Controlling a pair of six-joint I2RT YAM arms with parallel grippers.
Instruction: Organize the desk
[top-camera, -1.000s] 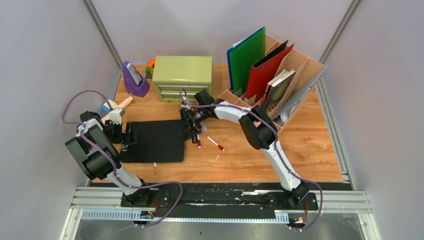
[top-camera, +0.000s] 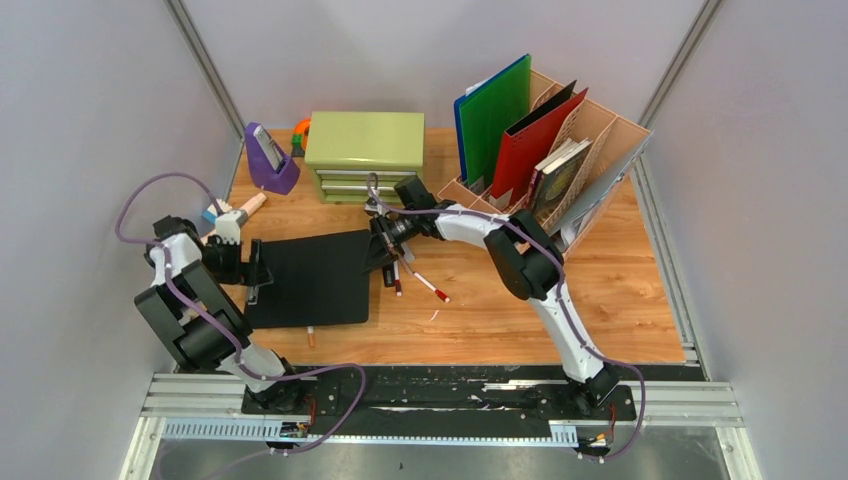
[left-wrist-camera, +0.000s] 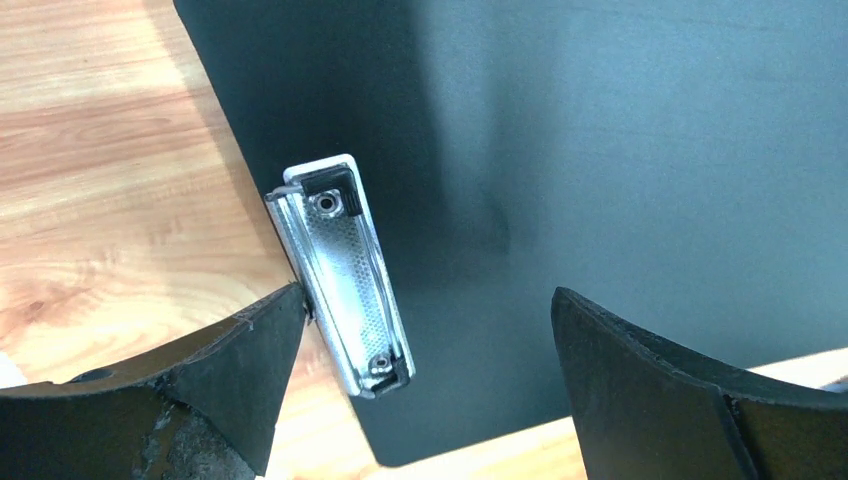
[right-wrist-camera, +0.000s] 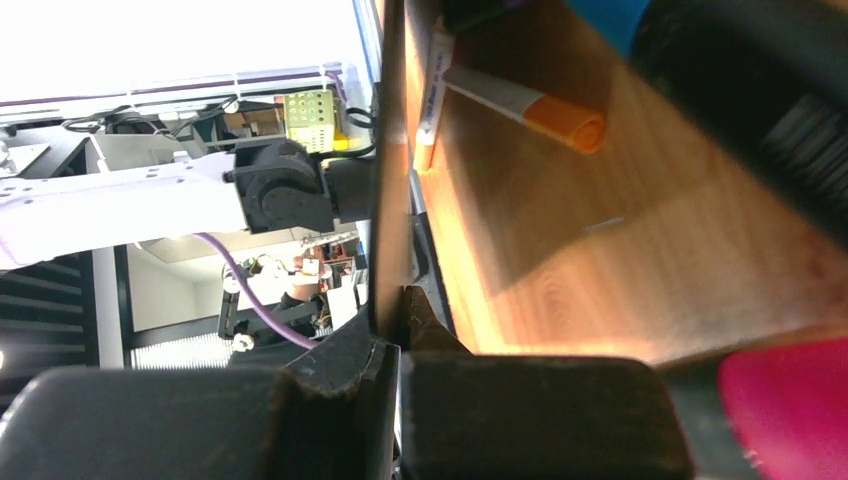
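Observation:
The black clipboard (top-camera: 318, 290) is at the left of the desk with its right side held up off it, seen almost edge-on in the right wrist view. Its right edge is pinched where my right gripper is shut on it. In the left wrist view, the silver clip (left-wrist-camera: 350, 285) sits on the board's left edge. My left gripper stands open above the clip end, its left finger (left-wrist-camera: 215, 385) close beside the clip and the other over the board. An orange-ended marker (top-camera: 311, 336) pokes out from beneath the front edge. Other markers, such as a red-capped one (top-camera: 432, 288), lie to the right.
A green drawer box (top-camera: 365, 140) and a purple stand (top-camera: 270, 165) line the back. At the back right, a wooden file rack (top-camera: 620, 140) holds several folders and books. A dark cylinder with a blue end (right-wrist-camera: 750, 110) lies near my right gripper. The front right desk is clear.
The board has turned slightly.

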